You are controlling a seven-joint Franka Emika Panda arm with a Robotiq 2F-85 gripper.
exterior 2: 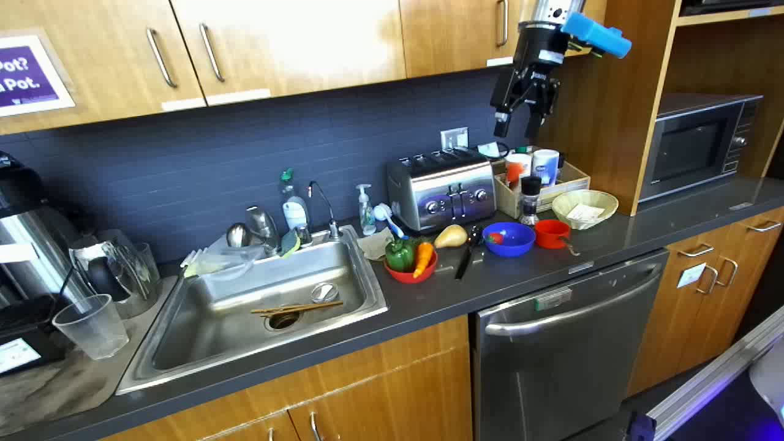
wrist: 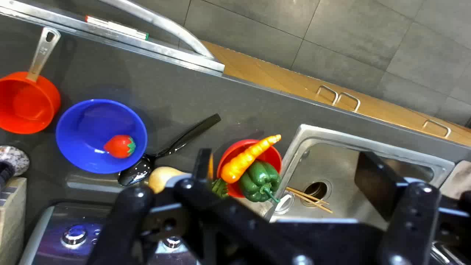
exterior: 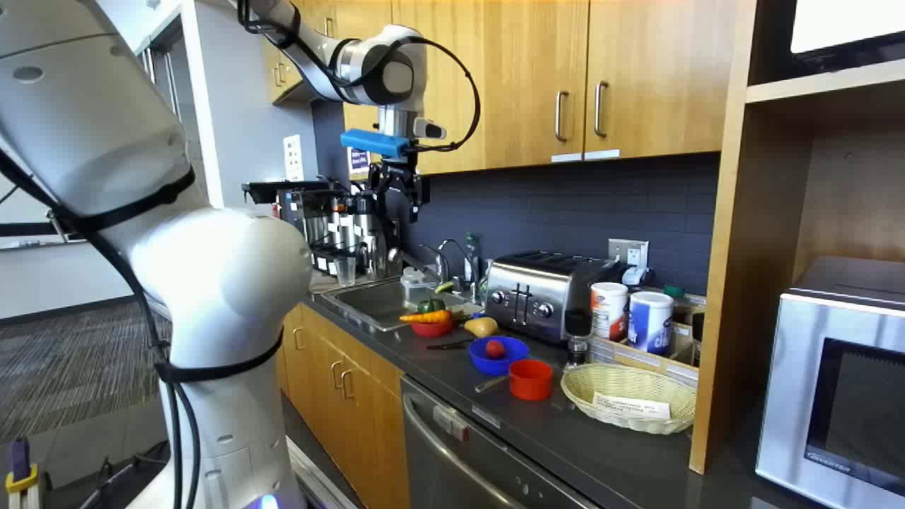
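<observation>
High above the counter, my gripper (exterior 2: 516, 132) stands open, with nothing between its fingers. From the wrist view, the gripper looks down over a red bowl (wrist: 274, 155) that holds a carrot (wrist: 248, 159) and a green pepper (wrist: 259, 180); something green is partly hidden behind a finger. A blue bowl (wrist: 84, 132) has a strawberry (wrist: 118, 146) in it. Between the bowls lie a black spoon (wrist: 187, 134) and a pale yellow pear-shaped vegetable (exterior 2: 451, 236). The orange-red measuring cup (exterior 2: 551, 233) sits beside the blue bowl.
Behind the bowls stands a toaster (exterior 2: 441, 192), with a pepper grinder (exterior 2: 530, 198) and a wicker basket (exterior 2: 607, 202) to its right. Chopsticks (exterior 2: 297, 308) lie in the sink (exterior 2: 173, 345). Wall cabinets (exterior: 534, 76) hang close behind the arm. The counter's front strip is clear.
</observation>
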